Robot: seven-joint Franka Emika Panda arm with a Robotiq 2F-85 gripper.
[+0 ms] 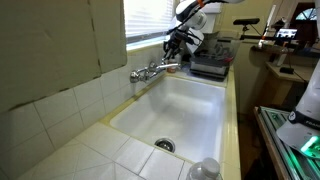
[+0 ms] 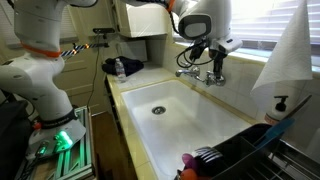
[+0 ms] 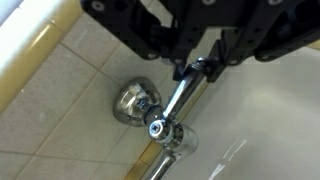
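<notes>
The chrome faucet (image 1: 148,73) is mounted on the tiled wall above the white sink (image 1: 180,112). In the wrist view, a slim metal handle (image 3: 179,103) rises from a round valve joint (image 3: 158,129), and its far end runs between my fingers. My gripper is shut on the end of this handle, though the dark hardware hides part of the contact. In exterior view 2, my gripper (image 2: 212,68) is at the faucet (image 2: 214,79), below the white arm. The far exterior view shows my gripper (image 1: 172,50) beside the window, too small for detail.
A black dish rack (image 2: 262,150) with utensils stands at the sink's near right corner. A white towel (image 2: 287,70) hangs at the right. A crumpled dark cloth (image 2: 121,69) is on the far counter, and a clear plastic bottle beside it. The basin is empty.
</notes>
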